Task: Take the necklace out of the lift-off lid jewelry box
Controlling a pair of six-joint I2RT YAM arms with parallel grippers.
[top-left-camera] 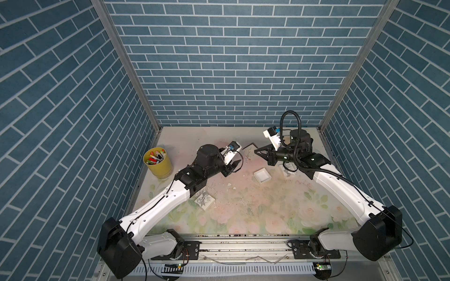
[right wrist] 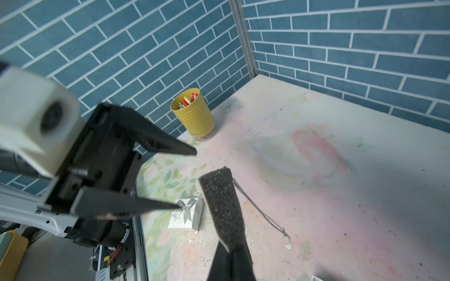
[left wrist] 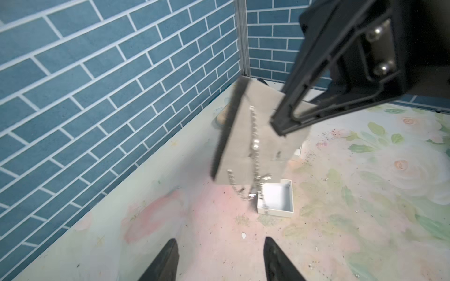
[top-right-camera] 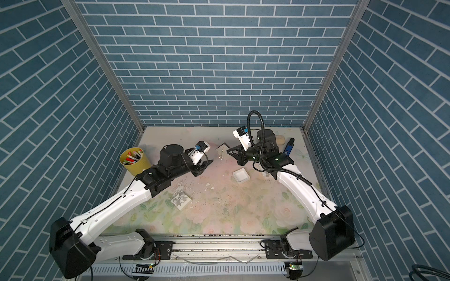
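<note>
My right gripper [top-left-camera: 256, 150] is shut on the jewelry card [left wrist: 253, 145], a grey pad with a dark back, held above the table. The silver necklace hangs from it, blurred in the left wrist view. My left gripper is open, a little apart to the left of the card, nothing between its fingers. An empty white box base [top-left-camera: 262, 175] sits on the table below. A white lid with a grey bow [top-left-camera: 204, 200] lies at the front left.
A yellow cup of markers [top-left-camera: 157, 161] stands at the left. Another white box [top-left-camera: 288, 172] and a blue object [top-right-camera: 288, 147] are at the right, partly behind my right arm. Small bits are scattered over the table's middle.
</note>
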